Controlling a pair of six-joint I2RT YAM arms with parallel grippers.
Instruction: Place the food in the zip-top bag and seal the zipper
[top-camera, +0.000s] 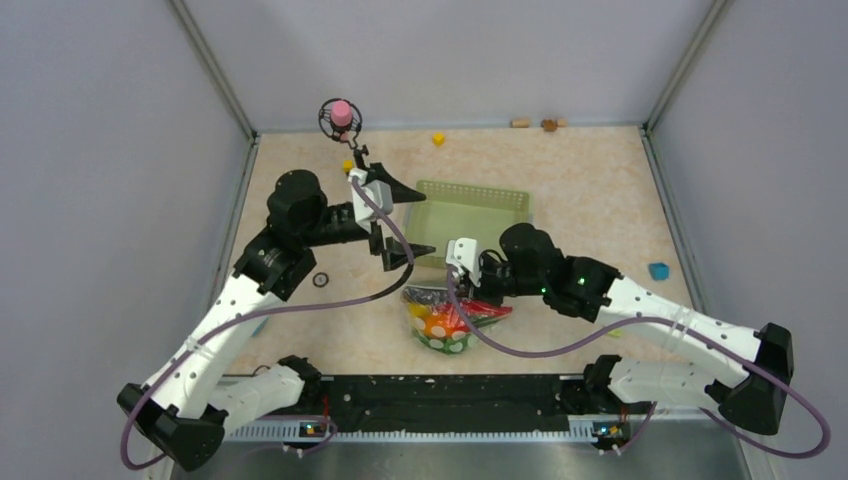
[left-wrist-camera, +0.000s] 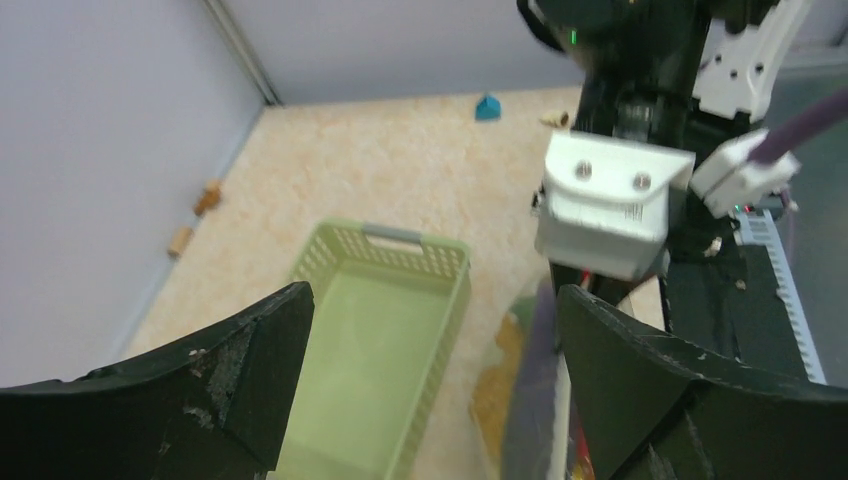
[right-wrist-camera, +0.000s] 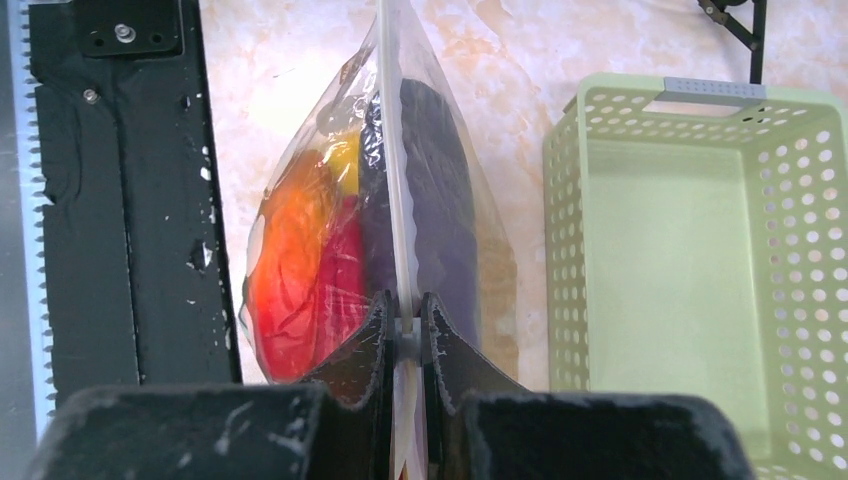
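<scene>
The clear zip top bag lies near the front edge below the basket, with orange, red, yellow and dark items inside. In the right wrist view my right gripper is shut on the bag's pale zipper strip, which runs straight through the fingertips. My left gripper is open and raised over the left part of the basket; in the left wrist view its fingers frame the bag and right arm, with nothing held.
The green basket stands just behind the bag. A black stand with a pink top is at the back left. Small blocks lie along the edges, including a blue one. The right side of the table is mostly clear.
</scene>
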